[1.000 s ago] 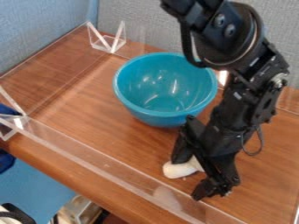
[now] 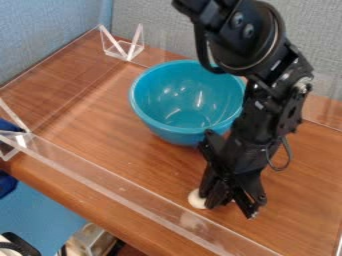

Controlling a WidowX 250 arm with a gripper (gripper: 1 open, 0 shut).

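My black gripper [image 2: 227,195] is low over the wooden table, in front of and slightly right of a teal bowl [image 2: 181,100]. A small white object [image 2: 198,199] pokes out at the left of the fingers, mostly hidden behind them. The fingers look closed; whether the white object is between them or just behind them I cannot tell.
The wooden table [image 2: 80,100] is clear left of the bowl. Clear plastic edging runs along its front, with clear brackets [image 2: 122,47] at the back left and at the left edge. Grey padded walls stand behind.
My gripper has risen slightly from its earlier pose and its fingers have drawn in. The white object, largely visible a second ago, is now mostly hidden behind them.
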